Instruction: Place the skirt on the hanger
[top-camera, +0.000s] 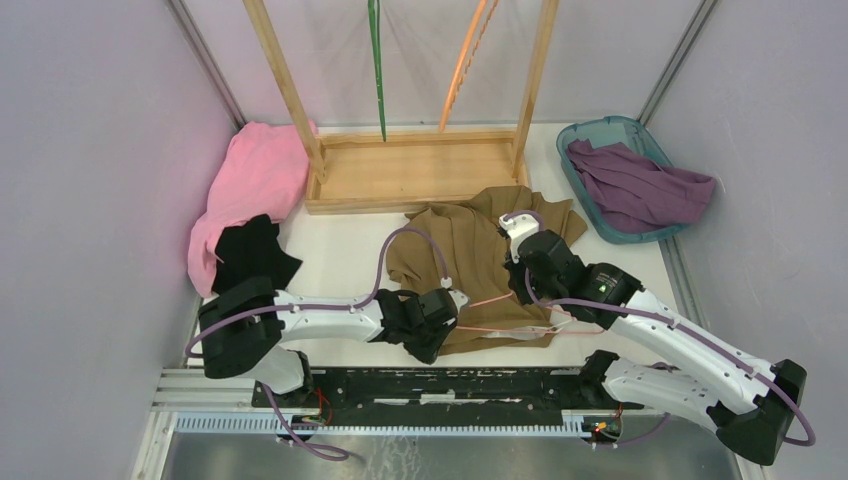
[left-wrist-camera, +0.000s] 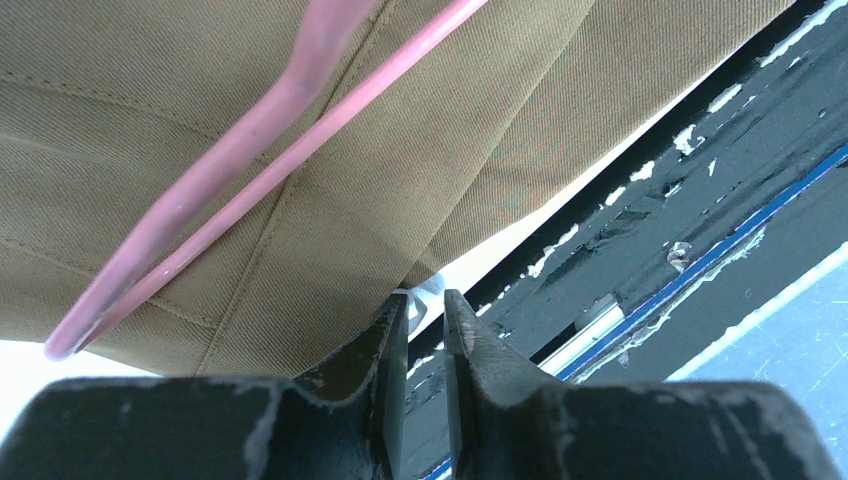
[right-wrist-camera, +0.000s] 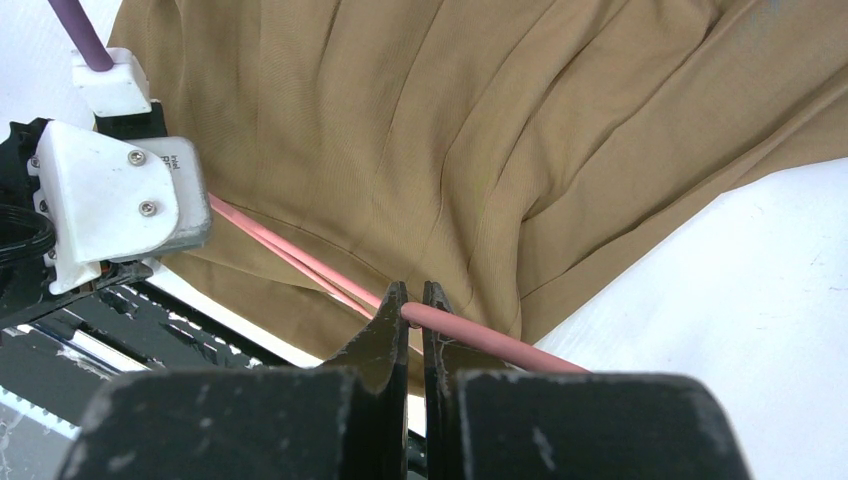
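The khaki skirt lies spread on the white table. A pink hanger lies across it. My right gripper is shut on the hanger's pink bar, above the skirt. My left gripper is low at the skirt's front edge, where the table meets the dark front strip; its fingertips stand slightly apart, with a small pale clear piece visible behind them. Whether anything is between them is hard to tell.
A wooden rack with green and orange hangers stands at the back. Pink cloth and black cloth lie left. A teal basket with purple cloth sits back right.
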